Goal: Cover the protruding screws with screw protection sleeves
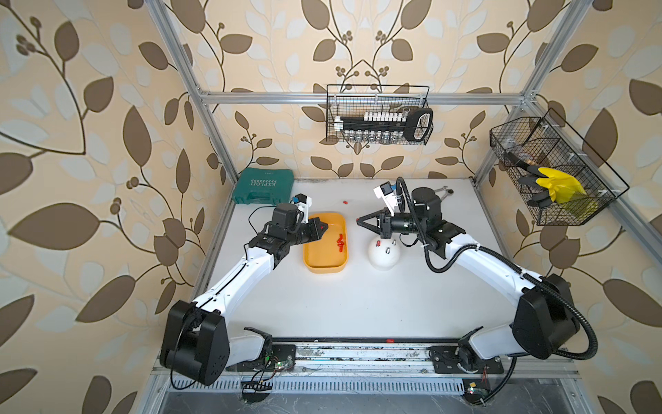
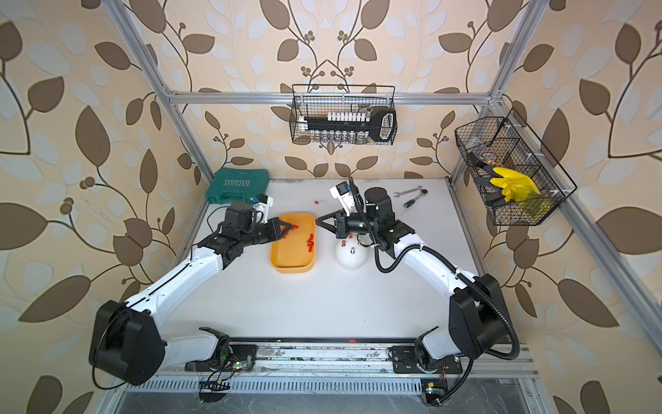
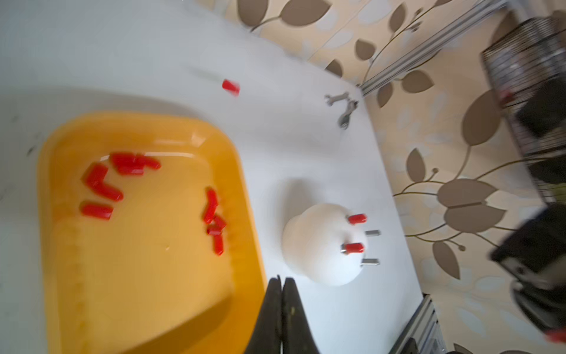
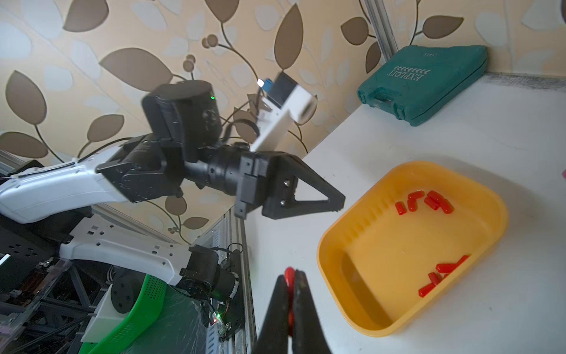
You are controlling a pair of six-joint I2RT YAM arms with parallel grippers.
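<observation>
The white dome (image 3: pixel 312 242) stands right of the orange tray (image 3: pixel 147 259); on its protruding screws are red sleeves (image 3: pixel 353 247), and bare screw ends (image 3: pixel 370 261) also show. More red sleeves (image 4: pixel 445 266) lie in the tray. My left gripper is shut over the tray with nothing between its fingers. My right gripper hangs above the dome, shut on a red sleeve that shows between its fingertips in the right wrist view.
A green case (image 1: pixel 263 185) lies at the back left, wrenches (image 2: pixel 413 193) at the back right, and a loose red piece (image 3: pixel 230 86) behind the tray. Wire baskets (image 1: pixel 378 114) hang on the walls. The table front is clear.
</observation>
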